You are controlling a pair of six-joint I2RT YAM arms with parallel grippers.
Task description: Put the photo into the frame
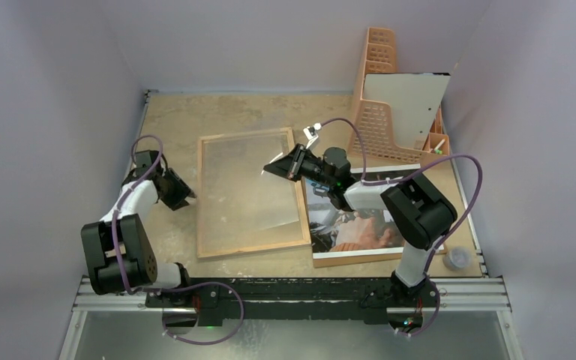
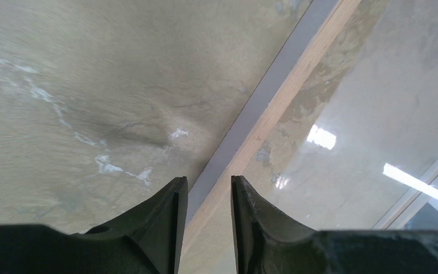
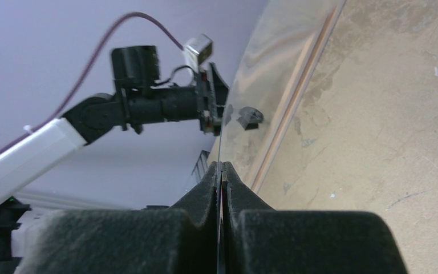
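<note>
A wooden frame [image 1: 298,154] lies on the table with its left rail [image 2: 276,88] running under my left gripper. Apart and empty are that gripper's fingers [image 2: 171,211], just left of the frame. A clear thin sheet [image 3: 251,97] stands tilted over the frame; its edge runs between the fingertips of my right gripper, which is shut on it. From above, the right gripper [image 1: 265,169] is over the frame's right half. The photo [image 1: 364,232] lies right of the frame, partly hidden under the right arm.
An orange rack [image 1: 375,120] holding a white panel [image 1: 405,105] stands at the back right. A small round clear container [image 1: 457,259] sits at the front right. Bare table [image 1: 172,112] shows behind and left of the frame.
</note>
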